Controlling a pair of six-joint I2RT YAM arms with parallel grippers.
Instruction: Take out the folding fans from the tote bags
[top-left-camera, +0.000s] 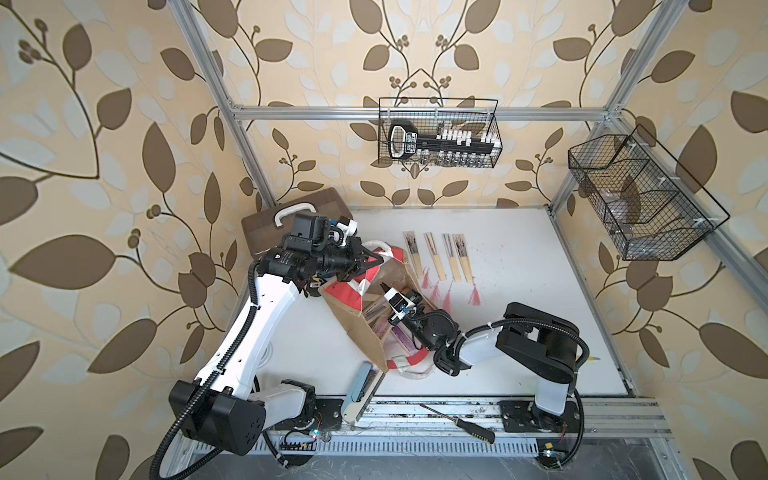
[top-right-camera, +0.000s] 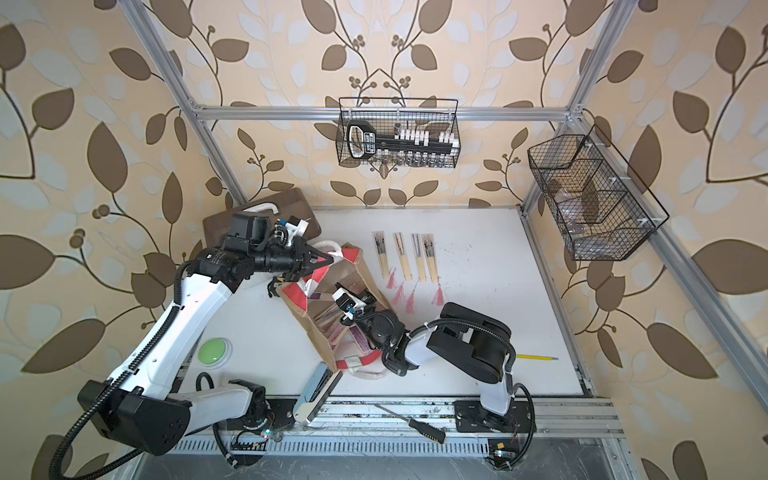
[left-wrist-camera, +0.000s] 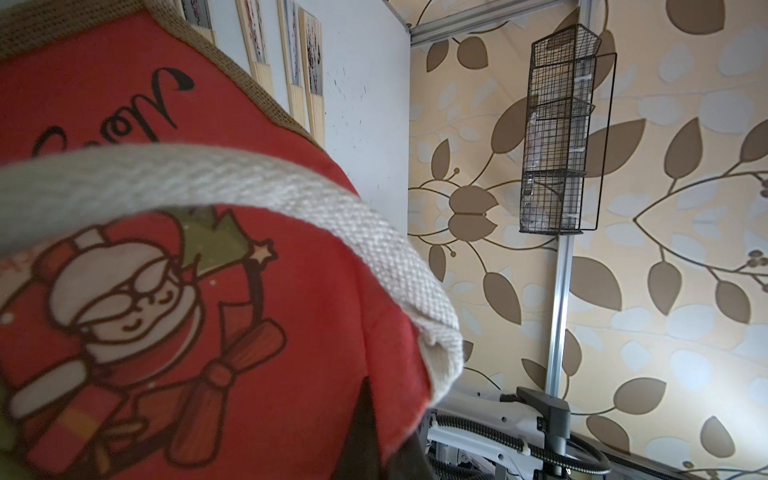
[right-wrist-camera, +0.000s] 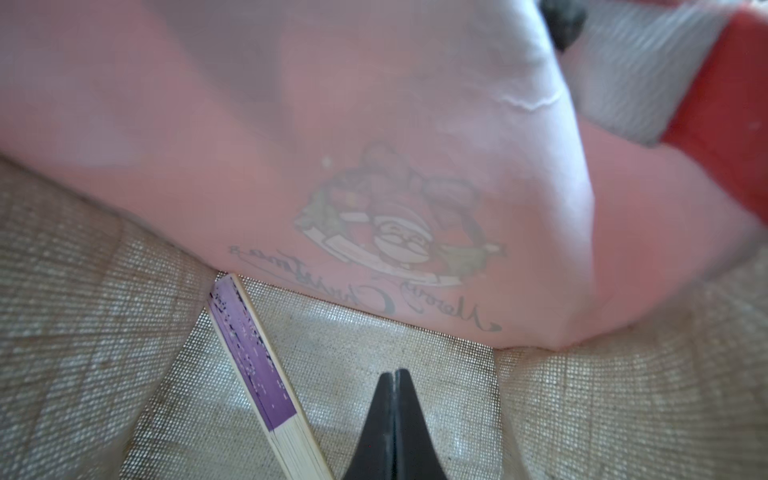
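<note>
The red and burlap tote bag lies with its mouth open on the table. My left gripper is shut on the red cloth at its rim, by the white handle. Inside the bag, a purple folding fan with pale wooden ribs leans in the corner; its lower end runs out of the right wrist view. My right gripper is inside the bag, fingers together and empty, to the right of that fan. Several folding fans with pink tassels lie in a row on the table behind the bag.
A brown case stands at the back left. A blue stapler-like tool rests at the front edge beside the bag, and a screwdriver lies on the rail. A yellow pencil lies on the table's right side.
</note>
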